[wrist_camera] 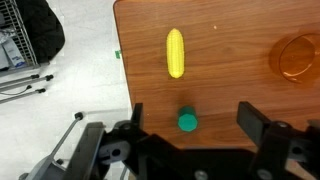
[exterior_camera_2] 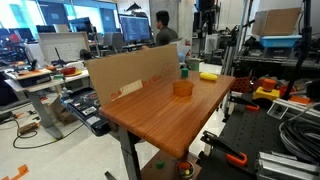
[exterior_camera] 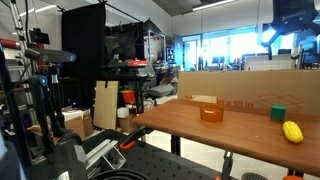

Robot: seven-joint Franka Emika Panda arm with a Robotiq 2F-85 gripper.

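Observation:
My gripper hangs high above the table, open, with nothing held between its wide-apart fingers. In the wrist view, a small green cylinder (wrist_camera: 187,119) shows far below, in the gap between the fingers. A long yellow object (wrist_camera: 175,53), perhaps a corn cob or a banana, lies farther up that view. The orange bowl (wrist_camera: 297,58) is at its right edge and seems empty. In exterior view 1, the green cylinder (exterior_camera: 278,112) stands near the cardboard, the yellow object (exterior_camera: 292,131) is at the right, and the bowl (exterior_camera: 210,113) is nearer the middle.
The wooden table (exterior_camera_2: 165,117) is mostly bare, with free room around the bowl. A cardboard panel (exterior_camera: 230,90) stands along its back side. A person (exterior_camera_2: 163,30) is beyond the table in exterior view 2.

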